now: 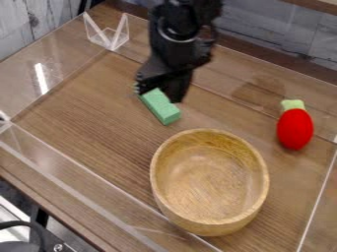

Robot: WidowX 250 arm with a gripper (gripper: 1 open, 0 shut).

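Observation:
My gripper (168,79) hangs over the back middle of the wooden table, its dark fingers close together with nothing seen between them. A green block (161,106) lies on the table just below and in front of the fingertips, apart from them as far as shows.
A wooden bowl (210,181) fills the front middle. A red oval object (295,130) lies at the right, with a small pale green item (291,105) behind it. The table's left side (79,128) is clear.

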